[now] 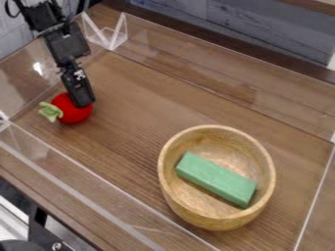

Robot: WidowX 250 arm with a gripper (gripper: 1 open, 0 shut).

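A red round object with a green top, like a toy pepper or tomato (71, 112), lies on the wooden table at the left. My black gripper (81, 98) reaches down from the upper left, its tip over the red object's upper part, touching it or just above it. Whether the fingers are open or shut is hard to make out. A wooden bowl (175, 192) at the lower right holds a green block (216, 178).
The middle and upper right of the table (197, 78) are clear. Clear strips run along the table's left and right, and a raised wooden edge lies at the back right.
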